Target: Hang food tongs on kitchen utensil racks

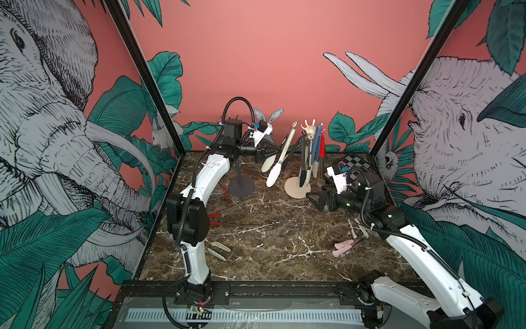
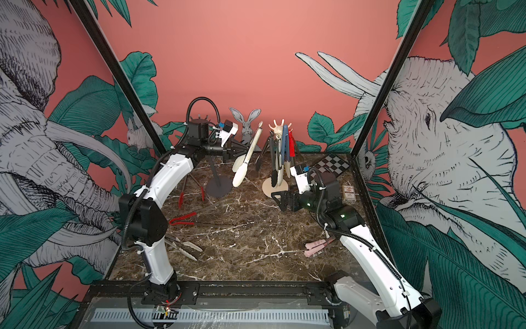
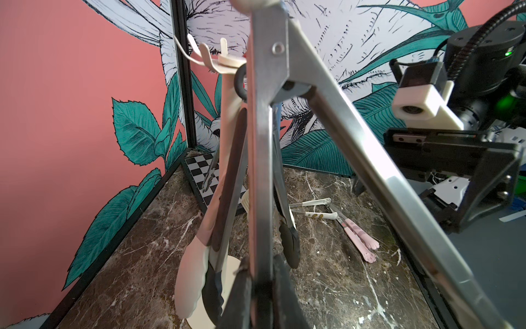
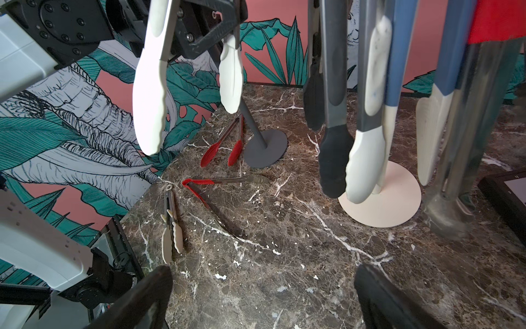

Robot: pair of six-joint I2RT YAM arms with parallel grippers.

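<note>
My left gripper is shut on a pair of white-tipped tongs, which hang spread apart with their hinge end up, left of the cream rack. Close in the left wrist view, the tongs' metal arms fill the middle. Behind them stands the cream rack, its curved hooks on top. Several tongs with black, white, blue and red parts hang from it; in the right wrist view the black-tipped tongs show above its round base. In front of the rack, low, my right gripper stands open, nothing between its fingers.
A dark grey rack stands at the left. Red-handled tongs and beige-tipped tongs lie on the left of the marble table; pink-handled tongs lie at the right. A checkered board is at the back right. The middle is bare.
</note>
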